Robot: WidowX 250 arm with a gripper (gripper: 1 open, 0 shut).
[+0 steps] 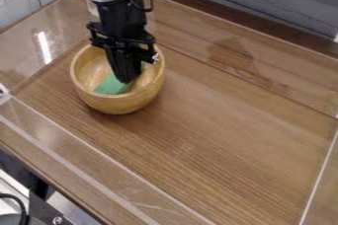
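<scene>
A yellow-tan bowl (118, 99) sits on the left part of the wooden table, with a green object (111, 86) inside it. My black gripper (125, 77) reaches down from the top into the bowl, over the green object. Its fingertips are dark and overlap, so whether anything is between them is hard to see.
The wooden table (224, 140) is clear to the right and front of the bowl. A grey wood-plank wall runs along the back, and a small pale object stands behind the arm at the top. A black cable lies at the lower left.
</scene>
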